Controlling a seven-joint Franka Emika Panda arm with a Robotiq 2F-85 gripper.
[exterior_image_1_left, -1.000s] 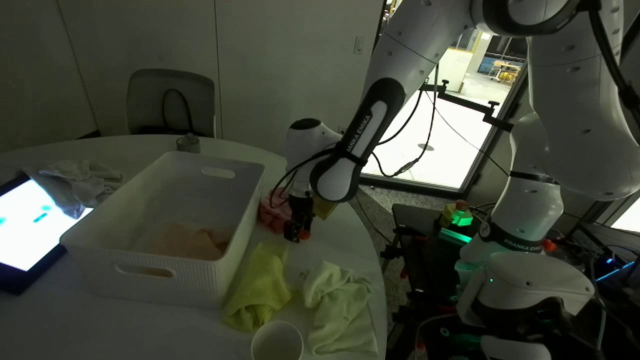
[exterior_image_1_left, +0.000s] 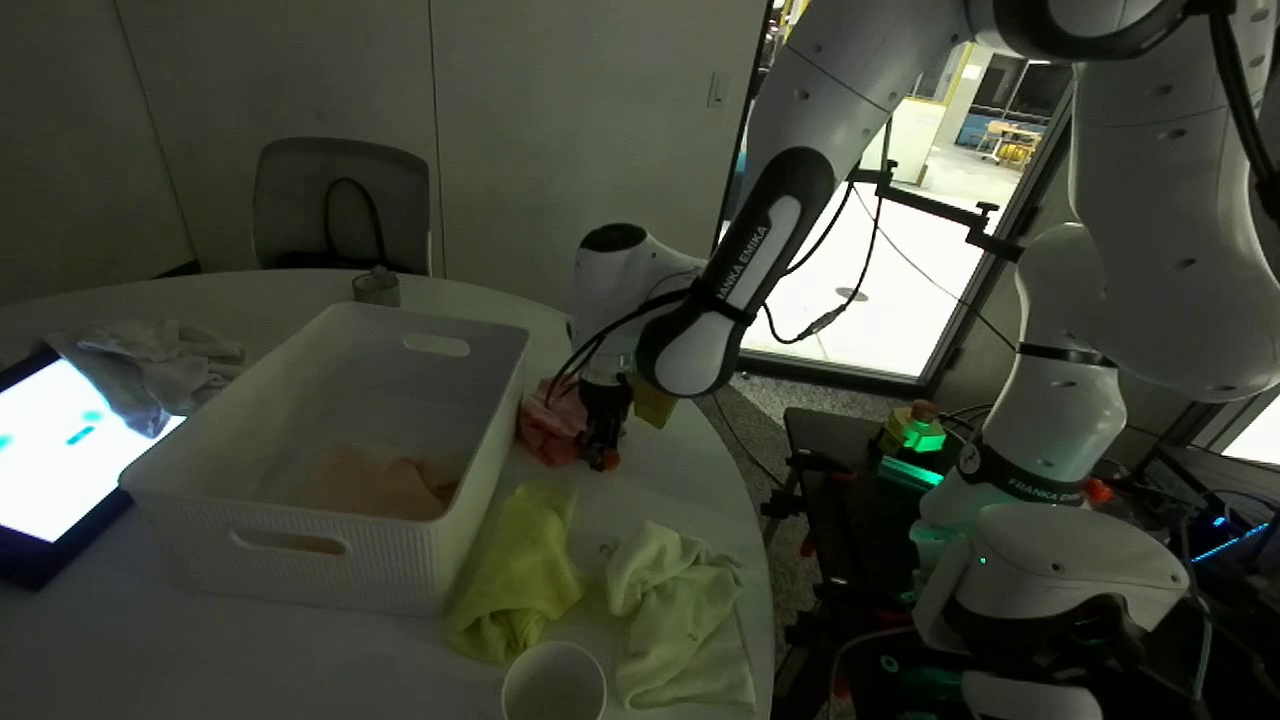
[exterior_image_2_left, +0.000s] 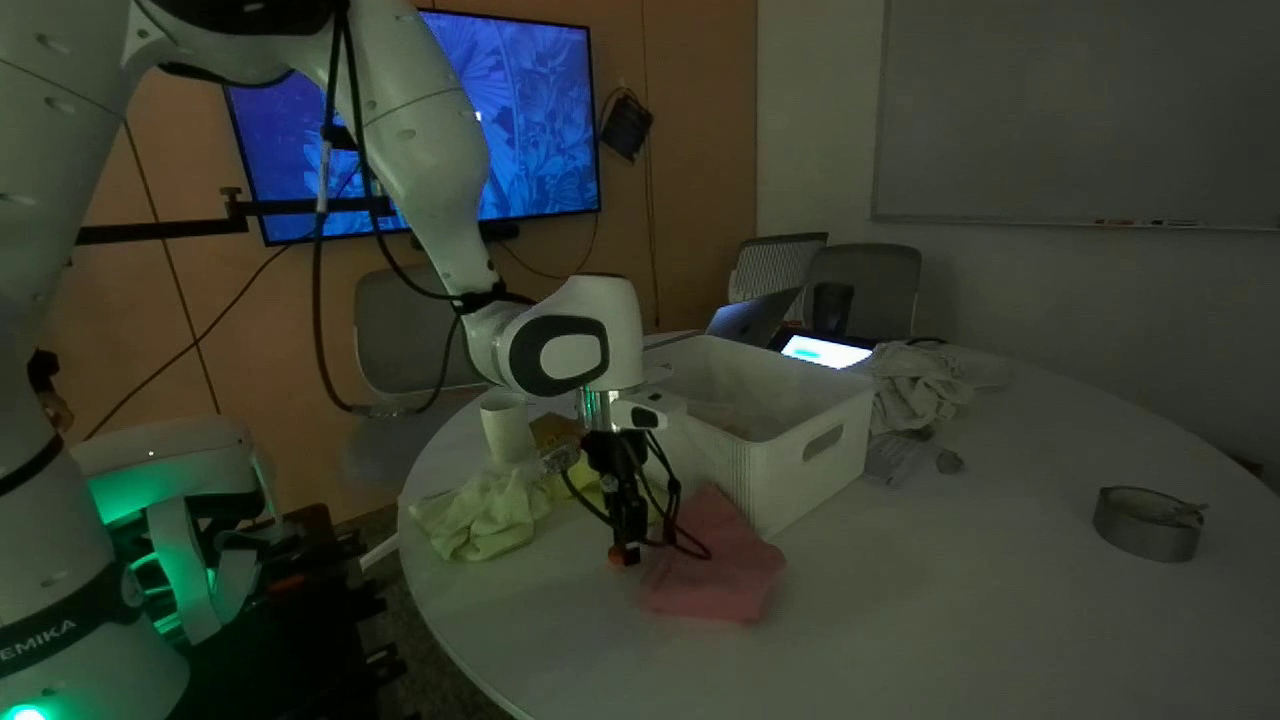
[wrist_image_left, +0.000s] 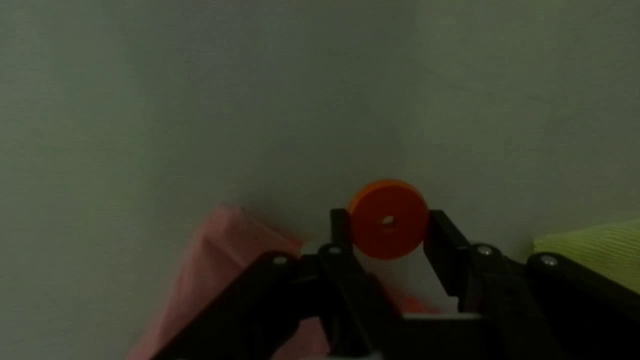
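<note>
A small round red-orange piece with a hole at its centre (wrist_image_left: 384, 234) is pinched between the two black fingers of my gripper. In exterior view 2 my gripper (exterior_image_2_left: 623, 554) points down low over the table; whether the piece touches the tabletop, I cannot tell. Beside it lies a crumpled pink cloth (exterior_image_2_left: 723, 566), partly behind the fingers in the wrist view. A white bin (exterior_image_1_left: 324, 574) stands to the left in exterior view 1, with a peach cloth (exterior_image_1_left: 390, 482) inside.
A yellow-green cloth (exterior_image_1_left: 528, 564) lies against the bin, with a pale green cloth (exterior_image_1_left: 678, 618) and a white cup (exterior_image_1_left: 554, 686) nearby. Grey cloths (exterior_image_2_left: 918, 384) sit beyond the bin. A roll of tape (exterior_image_2_left: 1148, 524) rests on otherwise open tabletop at the right.
In exterior view 1 my gripper has shifted slightly up and right in the picture, toward the far side of the table, with the red-orange piece. The cloths and bin look unmoved.
</note>
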